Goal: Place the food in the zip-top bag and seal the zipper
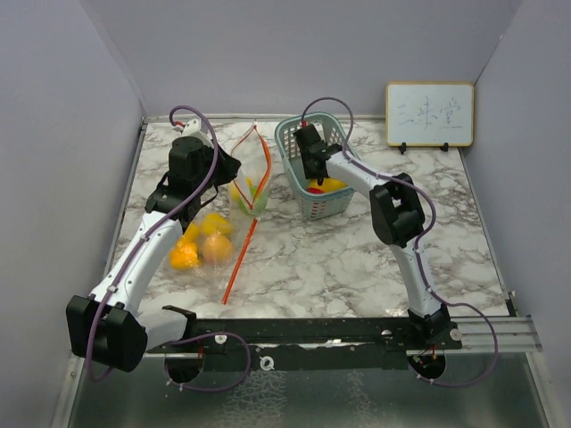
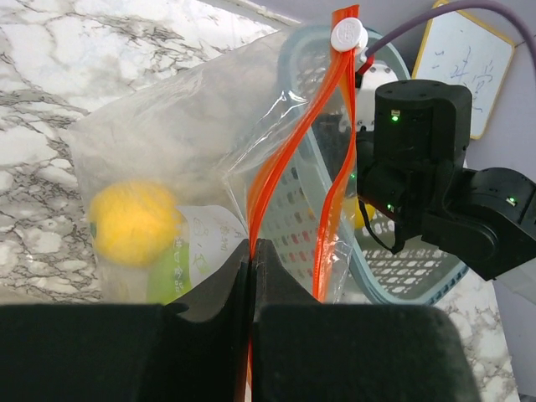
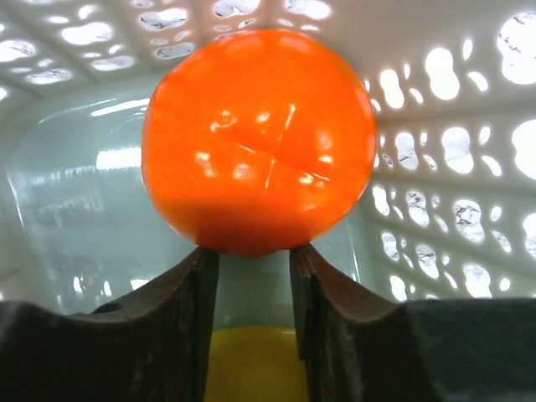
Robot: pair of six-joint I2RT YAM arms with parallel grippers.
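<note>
A clear zip top bag [image 2: 151, 159] with an orange zipper strip [image 2: 280, 159] stands open beside the basket. Inside it are a yellow food [image 2: 134, 224] and something green [image 2: 170, 275]. My left gripper is shut on the bag's zipper edge, the strip running between its fingertips. My right gripper reaches down into the blue-grey basket [image 1: 284, 152], its fingers parted. Just beyond the fingertips rests a round orange food [image 3: 260, 138]. A yellow food [image 3: 258, 364] shows between the fingers lower down. In the top view my right arm hides the orange one.
A second bag with an orange strip [image 1: 239, 260] lies flat to the left, holding several orange and yellow foods [image 1: 217, 248]. A red food [image 1: 314, 191] is also in the basket. A whiteboard [image 1: 430, 114] stands back right; the table's right front is clear.
</note>
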